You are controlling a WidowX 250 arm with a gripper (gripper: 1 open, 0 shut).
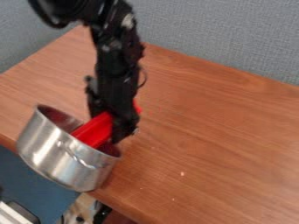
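A steel pot [56, 157] sits at the left front edge of the wooden table, tilted, its handle facing forward. The black gripper [114, 118] is down at the pot's right rim, shut on a red rectangular block, which reaches into the pot's mouth. The fingertips are mostly hidden by the red object and the dark arm.
The right and back of the table are clear. Past the left front edge are a blue floor [35, 188] and some white and dark items at the bottom left. A grey wall stands behind.
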